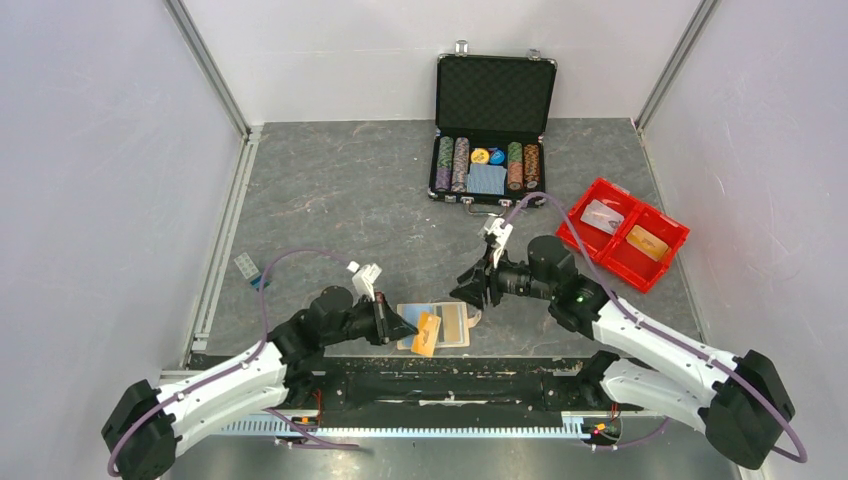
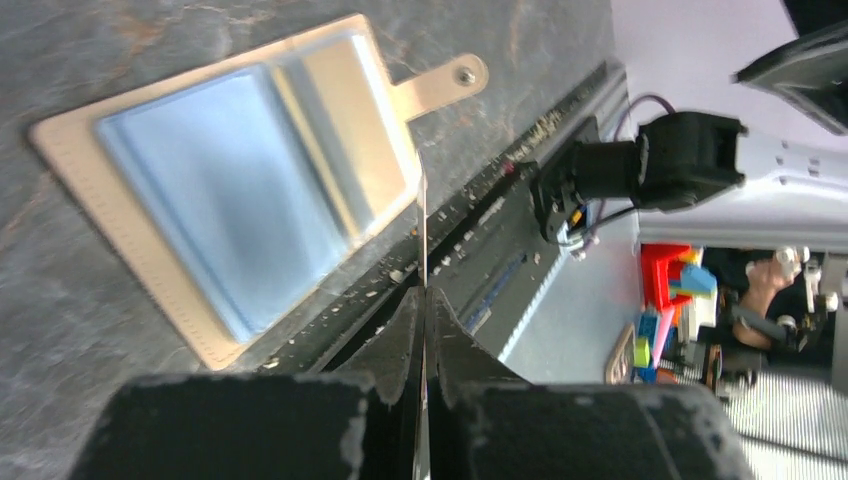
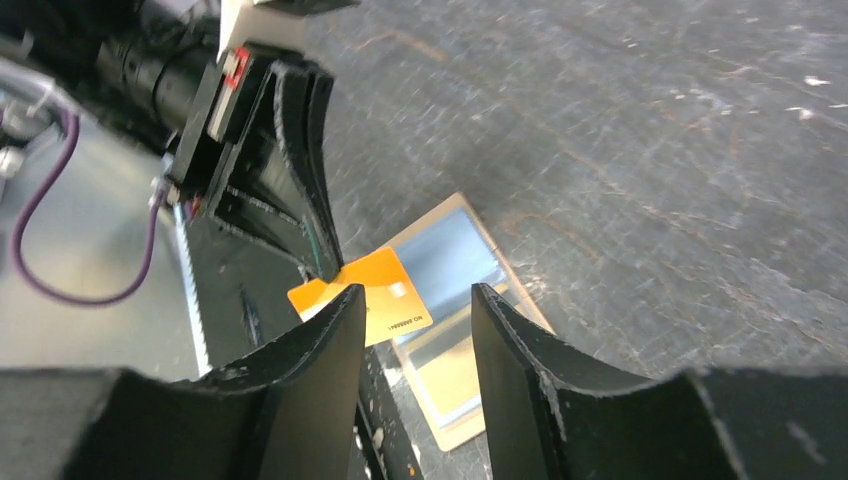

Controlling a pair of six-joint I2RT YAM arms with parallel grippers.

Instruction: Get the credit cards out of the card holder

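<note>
The open card holder (image 1: 456, 337), light tan with a blue side and a clear sleeve, lies flat near the front edge of the table. Above it an orange card (image 3: 372, 296) hangs tilted, pinched at one corner by my left gripper (image 1: 410, 330). In the left wrist view that card shows edge-on as a thin line between the shut fingers. My right gripper is apart from the holder, above and to its right, its fingers parted with nothing between them. The holder's strap (image 2: 445, 85) sticks out on its right side.
A red tray (image 1: 632, 277) at the right has one white card (image 1: 602, 216) and one yellow card (image 1: 647, 243) in its compartments. An open case of poker chips (image 1: 487, 180) stands at the back. A small grey-blue item (image 1: 250, 270) lies far left. The table's middle is clear.
</note>
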